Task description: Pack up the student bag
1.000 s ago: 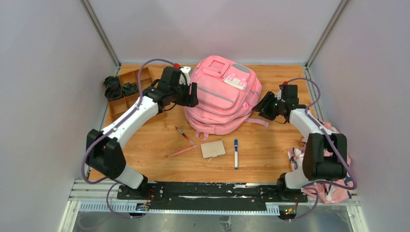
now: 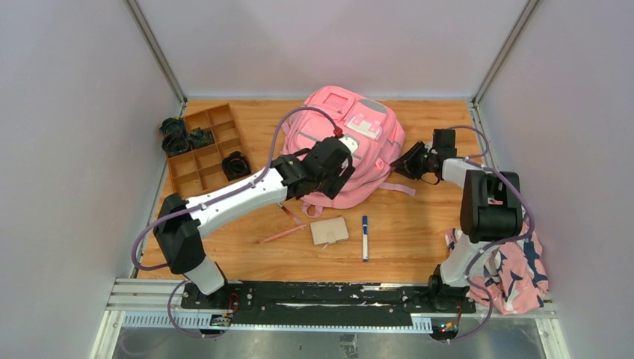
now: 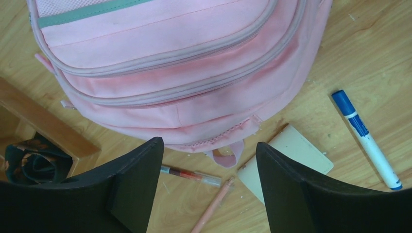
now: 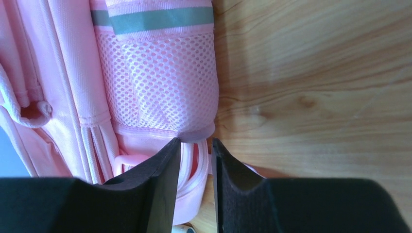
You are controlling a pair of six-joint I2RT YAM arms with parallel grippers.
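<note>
The pink student bag (image 2: 351,120) lies at the back middle of the table. My left gripper (image 2: 341,182) is open above its front end; in the left wrist view nothing stands between its fingers, and the bag's front (image 3: 194,111) lies beyond. At the bag's right side is my right gripper, its fingers part open with a narrow gap. The lower edge of the mesh side pocket (image 4: 170,87) is at its fingertips; contact cannot be told. A cream notebook (image 2: 330,231), a blue-capped marker (image 2: 365,239), a pink pen (image 2: 284,233) and a red-and-clear pen (image 3: 192,175) lie in front.
A wooden compartment box (image 2: 196,179) with dark rolled items in it stands at the left. Patterned pink cloth (image 2: 516,280) is heaped at the right front. Bare table (image 2: 407,239) lies right of the marker.
My left gripper has swung right and forward from the bag's left side to above its front end. The right gripper has moved slightly left at the bag's side, its fingers narrower. The bag has not visibly moved.
</note>
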